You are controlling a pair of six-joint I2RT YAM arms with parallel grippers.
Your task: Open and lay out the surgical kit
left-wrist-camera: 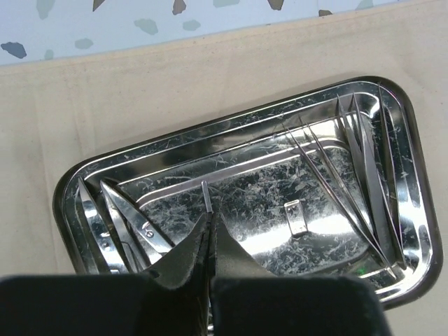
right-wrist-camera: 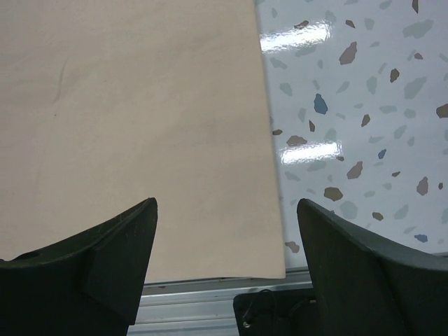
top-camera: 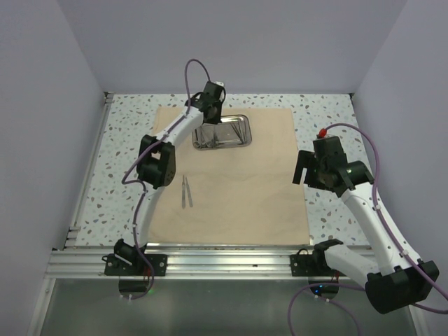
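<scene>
In the top view the steel tray (top-camera: 249,142) lies on the beige cloth near its back edge. My left gripper (top-camera: 214,123) is over the tray, its fingers shut. A thin metal instrument (left-wrist-camera: 206,193) shows beyond the left fingertips in the left wrist view, in line with them; whether it is gripped or lies below is not clear. Scissor-like tools (left-wrist-camera: 133,220) lie at the tray's left side, with several slender tweezer-like tools (left-wrist-camera: 371,168) at its right. Two thin handles (top-camera: 186,192) lie side by side on the cloth. My right gripper is open and empty above the cloth's right edge.
A small metal piece (left-wrist-camera: 296,218) lies on the tray floor. The middle and right of the cloth (top-camera: 245,203) are bare. Speckled table (top-camera: 325,112) shows around it, with a metal rail (top-camera: 231,255) along the front.
</scene>
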